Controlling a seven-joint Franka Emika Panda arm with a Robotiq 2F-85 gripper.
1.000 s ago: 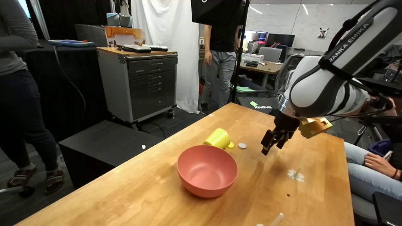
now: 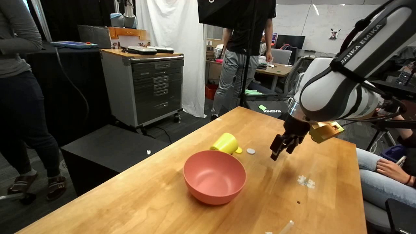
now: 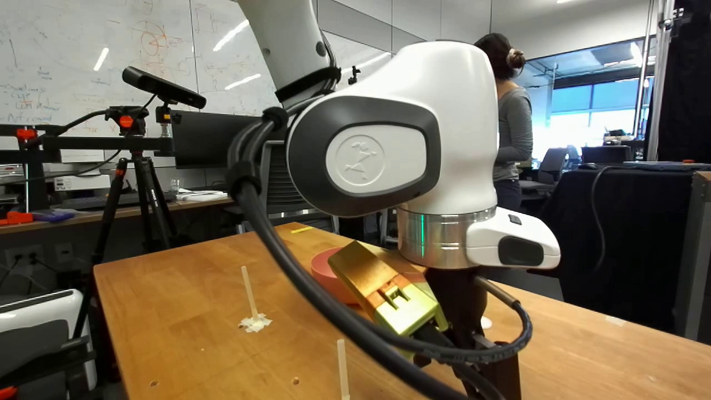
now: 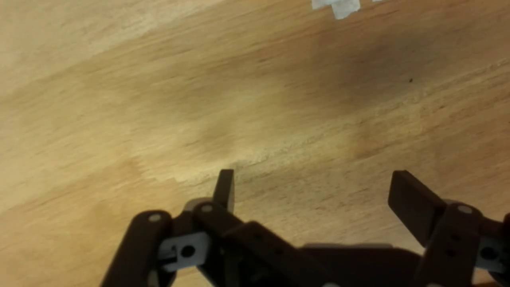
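My gripper stands open above the bare wooden table, its two fingers wide apart with only wood grain showing between them. From the first exterior view, the gripper [image 2: 281, 152] hangs over the table to the right of a pink bowl [image 2: 214, 177], which looks empty. Behind the bowl a yellow cup [image 2: 225, 143] lies on its side. A small pale disc [image 2: 250, 150] rests flat on the wood between the cup and the gripper. Part of the pink bowl [image 3: 324, 271] shows behind the arm in the second exterior view, where the fingertips are out of sight.
White tape [image 2: 306, 181] is stuck to the table near the gripper. In the second exterior view a thin upright stick [image 3: 249, 293] rises from a taped spot, and another stick [image 3: 343, 368] stands closer. The table's front left in the first exterior view is clear.
The arm, bowl, cup and disc look unmoved. In the background, the standing person in black has shifted to the right.
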